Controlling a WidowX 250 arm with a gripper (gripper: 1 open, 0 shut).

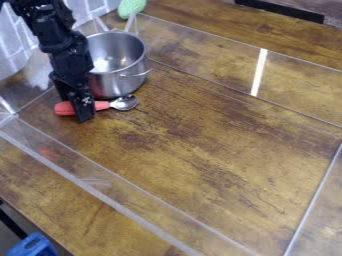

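Note:
My black gripper (80, 108) hangs low at the left, its tips down at the handle of a spoon (126, 103) that has a red handle (102, 105) and a metal bowl. The spoon lies in front of a steel pot (120, 62) with handles. Whether the fingers are closed on the handle is hard to tell at this size.
A wooden table (221, 150) with clear plastic edging is mostly bare to the right. A green object (131, 6) is at the top, and a blue object (34, 245) at the lower left corner.

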